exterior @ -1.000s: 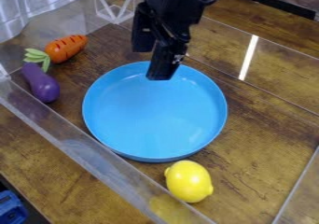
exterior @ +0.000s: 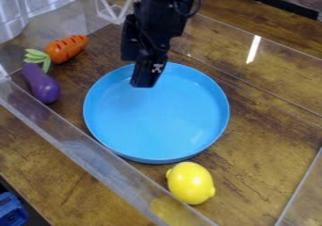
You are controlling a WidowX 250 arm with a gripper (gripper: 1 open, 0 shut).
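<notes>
My black gripper (exterior: pixel 143 58) hangs over the back left part of a round blue plate (exterior: pixel 153 117), open, with nothing visible between its fingers. A purple eggplant (exterior: pixel 43 85) and an orange carrot (exterior: pixel 67 48) with a green top lie to the left of the plate. A yellow lemon (exterior: pixel 190 183) lies at the front right, below the plate. The plate is empty.
The wooden table (exterior: pixel 265 126) is otherwise clear on the right. A transparent wall runs diagonally along the lower left, and a blue object (exterior: pixel 9 211) sits in the bottom left corner.
My gripper has moved left and a little down over the plate. The plate, vegetables and lemon have not moved.
</notes>
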